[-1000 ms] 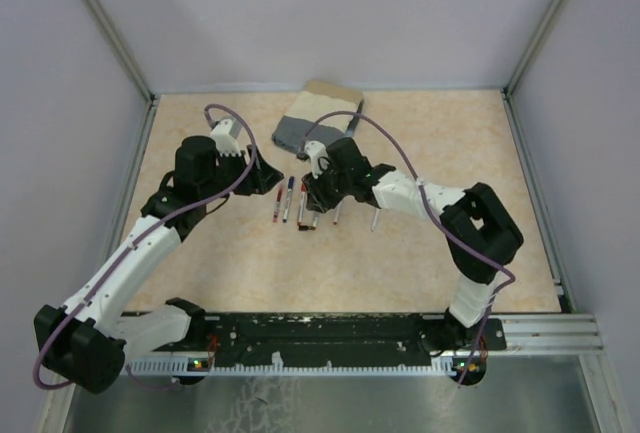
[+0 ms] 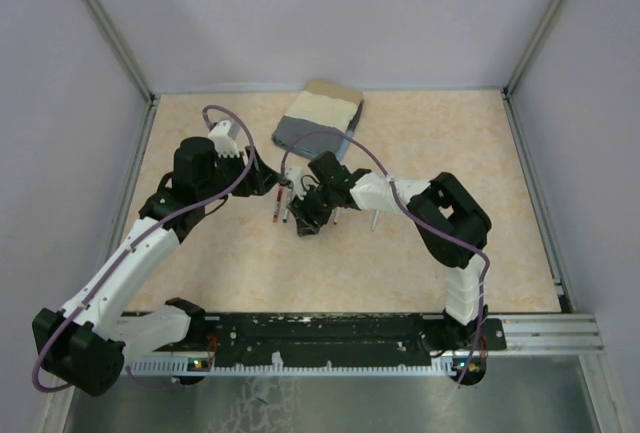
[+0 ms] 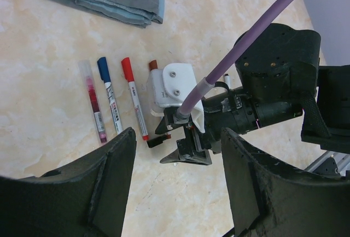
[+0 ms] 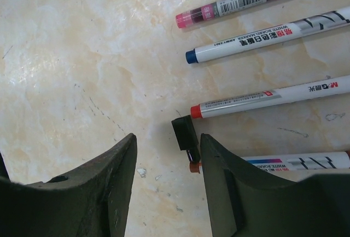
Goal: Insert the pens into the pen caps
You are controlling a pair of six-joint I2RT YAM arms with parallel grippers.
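Several marker pens lie side by side: a dark red one [image 3: 95, 105], a white one with a blue cap [image 3: 104, 68], a white one with a red cap [image 3: 127, 69] and one with brown ends [image 4: 306, 162]. A small black cap [image 4: 185, 132] lies across the near ends of the red and brown pens. My right gripper is open above the table; its right finger [image 4: 210, 149] partly covers the cap and the brown pen's end. Left of the pens, my left gripper [image 2: 275, 183] stands open and empty, its fingers [image 3: 117, 160] framing the right gripper from above.
A folded grey and beige cloth [image 2: 320, 118] lies behind the pens. Further right are more white pens [image 2: 375, 220]. The two grippers are close together. Bare table [image 2: 240, 263] stretches in front and to the far right.
My right arm has moved left and slightly toward the front, and its gripper now covers part of the pen row in the top view. My left arm looks almost unmoved.
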